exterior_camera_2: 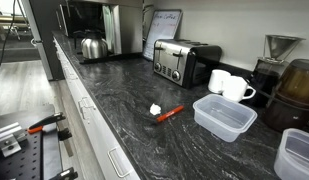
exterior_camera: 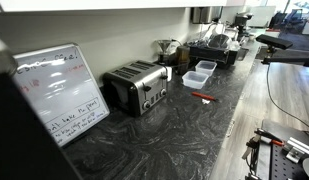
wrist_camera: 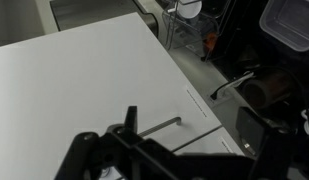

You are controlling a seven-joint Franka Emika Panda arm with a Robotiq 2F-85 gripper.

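Observation:
In the wrist view my gripper is open, its dark fingers apart at the bottom with nothing between them. Beyond them lies a broad white panel (wrist_camera: 84,80) with a metal handle (wrist_camera: 159,127). On the dark counter rests a red, elongated object (exterior_camera_2: 169,114), beside a small white item (exterior_camera_2: 155,109). A clear, empty-looking plastic container (exterior_camera_2: 225,116) stands to its right, and part of a second one (exterior_camera_2: 297,155) shows nearer the camera. The silver and black toaster (exterior_camera: 137,87) sits against the wall. I cannot make out the gripper clearly in either exterior view.
A whiteboard (exterior_camera: 60,92) leans at the wall left of the toaster. White mugs (exterior_camera_2: 234,88), a coffee grinder (exterior_camera_2: 274,60) and a kettle (exterior_camera_2: 94,45) also stand on the counter. Bare counter (exterior_camera: 144,145) stretches in front of the toaster. Drawer handles line the cabinet front.

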